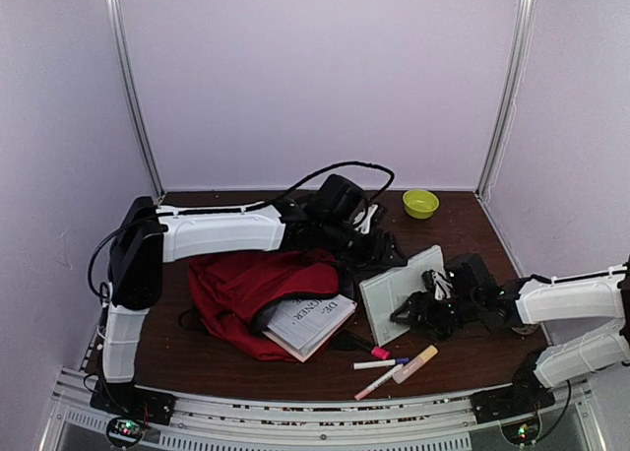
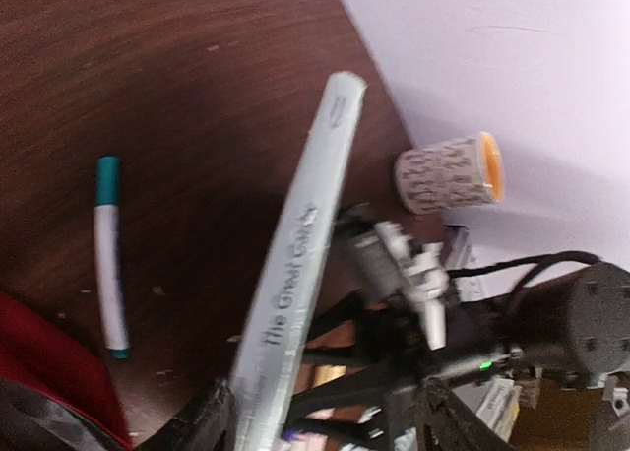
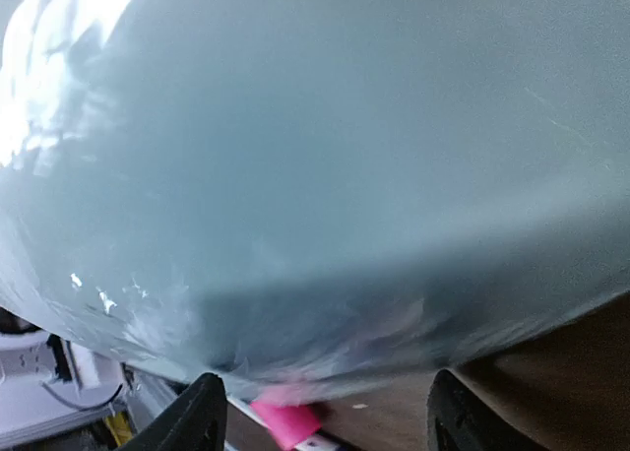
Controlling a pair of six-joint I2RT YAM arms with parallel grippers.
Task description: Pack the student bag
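Note:
A pale book (image 1: 392, 291), with "The Great Gatsby" on its spine (image 2: 295, 259), stands tilted above the table right of the bag. My right gripper (image 1: 417, 311) is open beside it, and its pale cover fills the right wrist view between and beyond the fingers. My left gripper (image 1: 386, 252) is open at the book's upper left; in the left wrist view the spine's near end reaches between its fingers, close to one. The red bag (image 1: 236, 298) lies at left with a "Designer" book (image 1: 303, 321) partly in its opening.
Near the front lie a pink-capped marker (image 1: 380, 353), a blue-capped marker (image 1: 381, 363), another pen (image 1: 378, 382) and a yellow highlighter (image 1: 414, 364). A teal-capped marker (image 2: 110, 254) lies beside the bag. A green bowl (image 1: 420, 203) and a patterned cup (image 2: 448, 175) stand apart.

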